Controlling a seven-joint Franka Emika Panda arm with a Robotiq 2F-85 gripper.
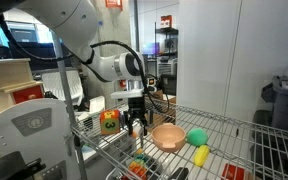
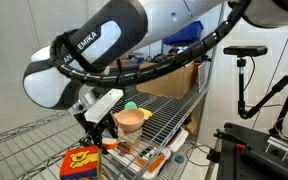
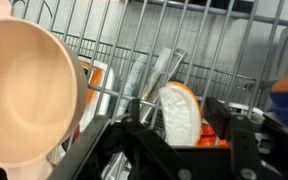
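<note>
Between the fingers of my gripper is a small orange-and-white object [image 3: 181,115], its pale oval end facing the wrist camera. The gripper is shut on it, just above the wire rack [image 1: 214,130]. In exterior view 1 the gripper [image 1: 136,130] stands left of the peach bowl [image 1: 168,137]; the held object shows there only as a small orange patch. The same bowl fills the left side of the wrist view. Exterior view 2 has the gripper [image 2: 109,138] beside the bowl [image 2: 130,120], partly hiding what it holds.
A colourful box [image 1: 110,121] stands left of the gripper. Farther right lie a round green object [image 1: 197,136] and a yellow item [image 1: 201,155]. Several small colourful things [image 1: 139,165] and dark-handled tools [image 1: 178,173] are at the front. The rack's right part is mostly bare.
</note>
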